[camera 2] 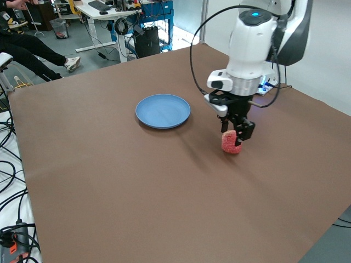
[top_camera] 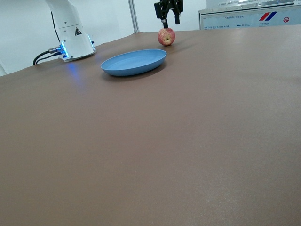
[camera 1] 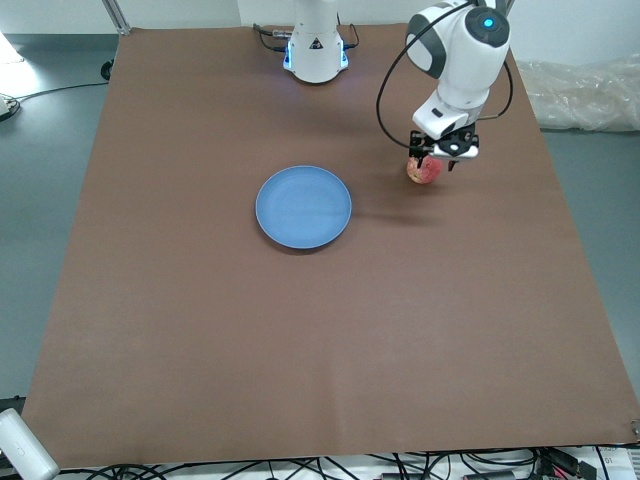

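Note:
A red apple (camera 1: 425,172) sits on the brown table right of a blue plate (camera 1: 303,206), also seen in the top view. My gripper (camera 2: 231,134) is just over the apple, its dark fingers apart. In the top view the gripper (top_camera: 171,21) stands above the apple (top_camera: 166,37), one finger near its top, the other raised clear of it. The apple is partly behind the gripper in the left and right views.
The table (camera 1: 320,340) is otherwise bare. The white arm base (top_camera: 75,44) stands at the back edge. Cables and equipment line the table's outer edges.

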